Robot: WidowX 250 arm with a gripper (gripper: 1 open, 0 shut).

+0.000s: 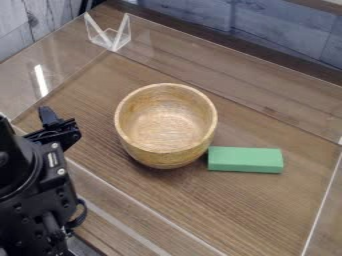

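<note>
A wooden bowl sits upright in the middle of the table. Right of it, near its lower edge, lies a green rectangular block. The black robot arm fills the lower left, with the dark gripper at its upper end, left of the bowl and apart from it. Whether the gripper is open or shut cannot be made out.
A small clear plastic object stands at the top left near a grey wall. The wooden table is clear behind the bowl.
</note>
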